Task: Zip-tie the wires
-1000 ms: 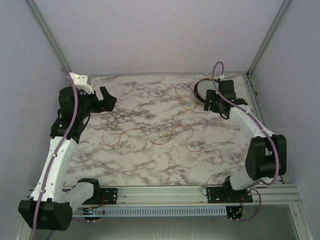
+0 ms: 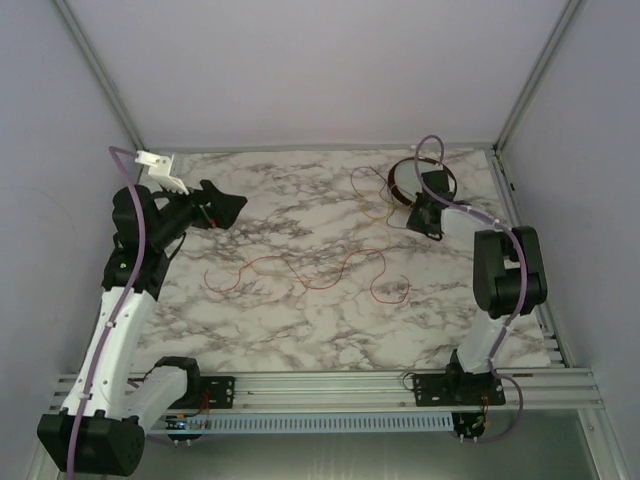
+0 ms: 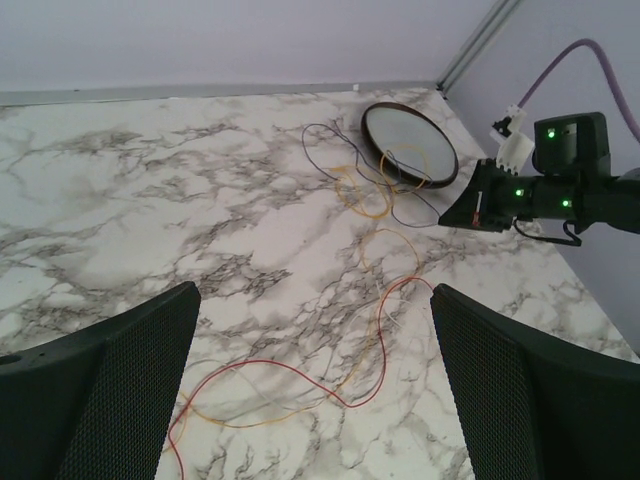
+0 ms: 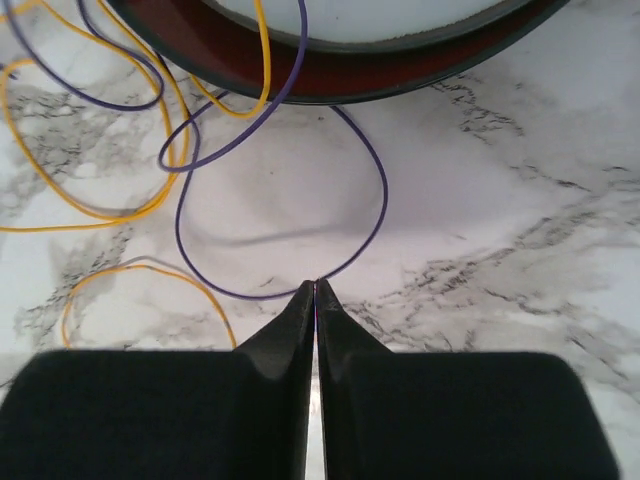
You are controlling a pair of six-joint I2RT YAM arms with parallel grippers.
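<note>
A purple wire (image 4: 383, 190) loops out from under the round dish (image 4: 400, 85), and my right gripper is shut with its tips at this loop. Whether the wire lies between those tips cannot be told. Yellow wire (image 4: 150, 205) coils to the left of it. In the left wrist view, a red wire (image 3: 300, 372) snakes over the table beside a thin yellow wire (image 3: 262, 423). High over the table's left side, my left gripper stands open and empty. No zip tie can be made out.
The dark-rimmed round dish (image 2: 405, 165) stands at the back right, close to my right arm, with wires over its rim. The marble-patterned table (image 2: 300, 200) is bare at the middle back. Walls enclose the sides and back.
My right arm has come down and in beside the dish, and its gripper has gone from open to shut. The left gripper has shifted slightly to the right. The wires look unmoved.
</note>
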